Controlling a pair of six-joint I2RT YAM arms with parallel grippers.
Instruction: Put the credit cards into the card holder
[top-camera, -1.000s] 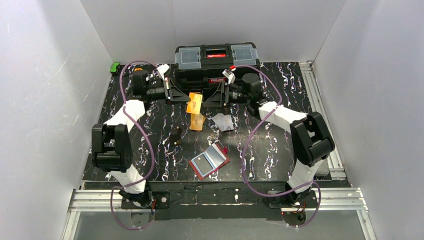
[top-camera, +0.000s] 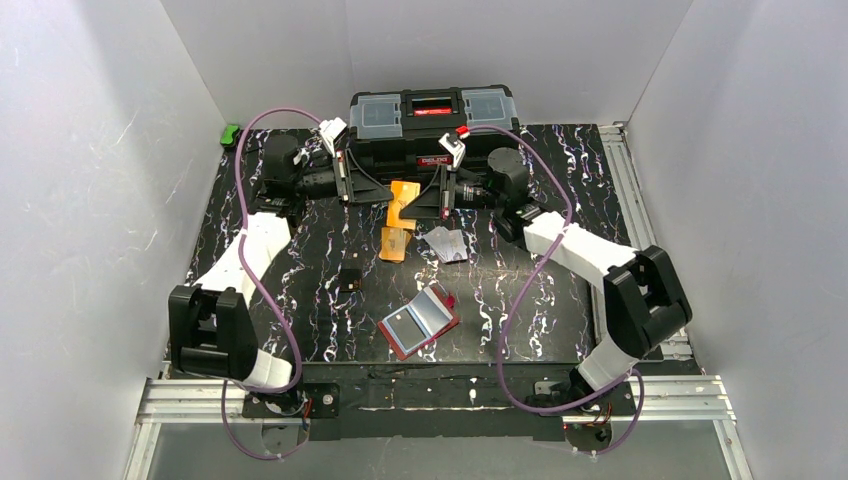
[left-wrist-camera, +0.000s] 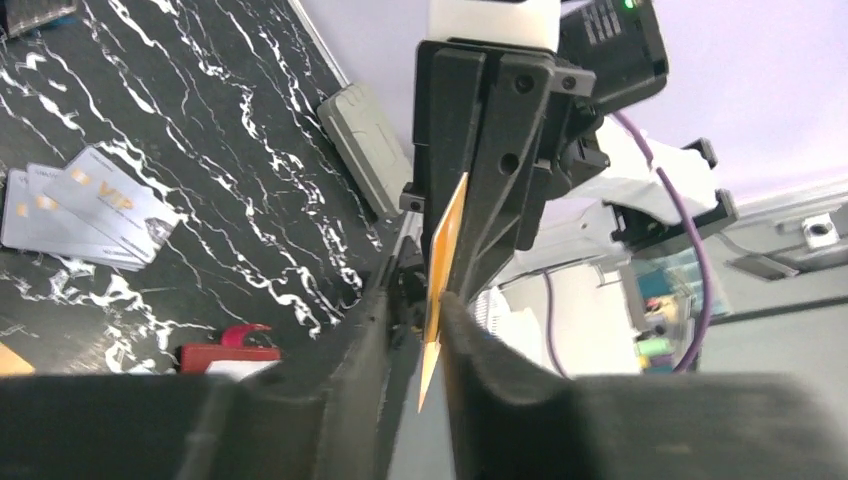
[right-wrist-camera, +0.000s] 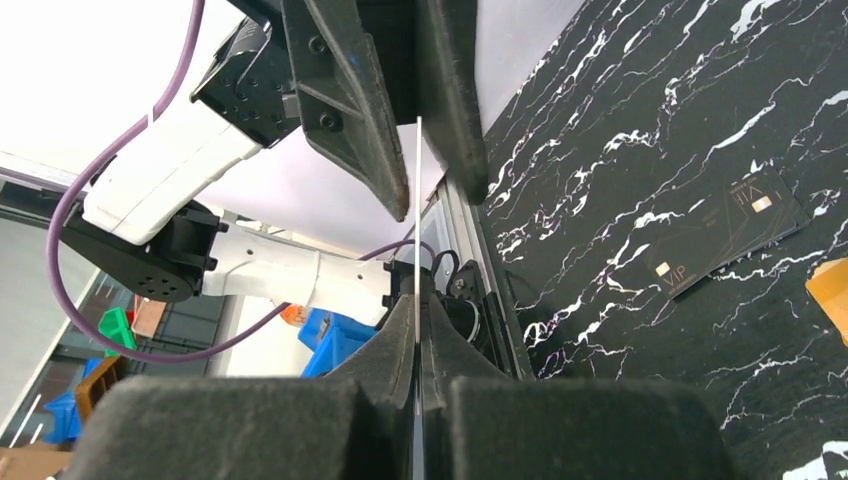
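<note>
An orange card is held up between my two grippers above the middle of the table. My right gripper is shut on the card's lower right part; in the right wrist view the card appears edge-on as a thin line. Around its other end, my left gripper is part open, with gaps between card and fingers. The open red card holder lies at the front. On the table are orange cards, silver cards and black cards.
A black toolbox stands behind the grippers at the back. A metal rail runs along the right side. The table around the card holder is clear.
Earlier the left gripper held the orange card, with the right gripper at its side. The right gripper has since taken the card's edge. The left one has opened around it.
</note>
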